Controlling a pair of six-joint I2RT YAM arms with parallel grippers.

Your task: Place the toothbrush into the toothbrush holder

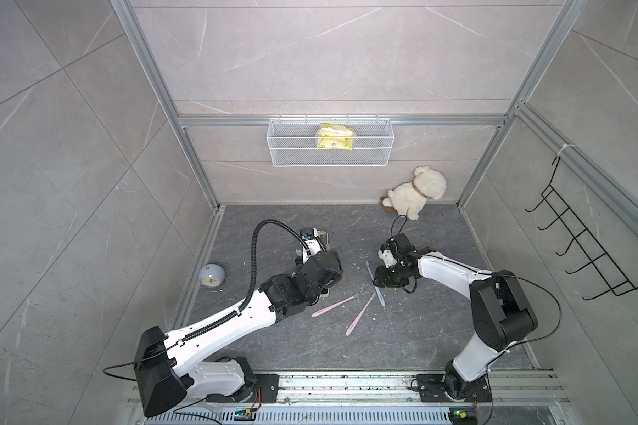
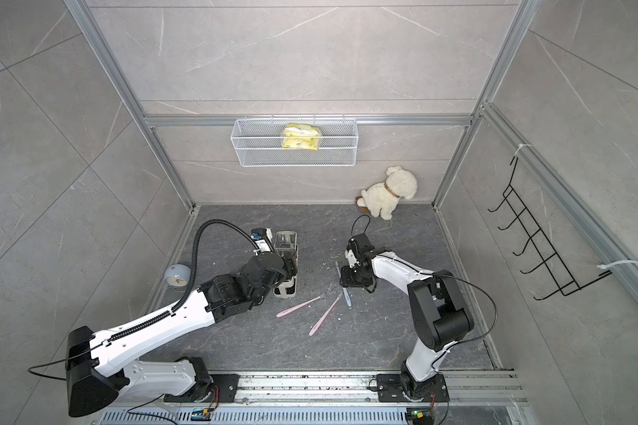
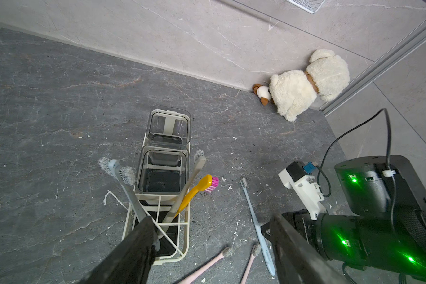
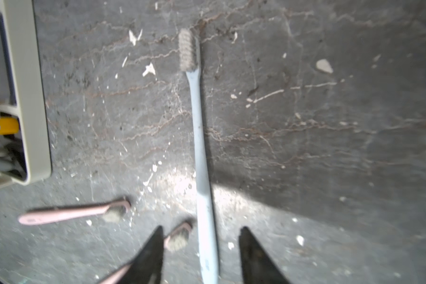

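Observation:
A light blue toothbrush [image 4: 201, 156] lies on the floor beneath my right gripper, whose blurred fingers stand open either side of its handle. Two pink toothbrushes [image 2: 297, 306] lie nearby to the left. The toothbrush holder [image 3: 187, 236], with clear cups, grey brushes and a yellow brush [image 3: 194, 191], stands left of the blue one, partly hidden by the left arm in the top views. My left gripper hangs open over the holder's near part, with nothing seen between its fingers.
A plush toy [image 2: 390, 192] lies at the back right. A small grey clock [image 1: 211, 276] is by the left wall. A wire basket [image 1: 329, 152] hangs on the back wall and a black hook rack on the right wall. The floor behind is largely clear.

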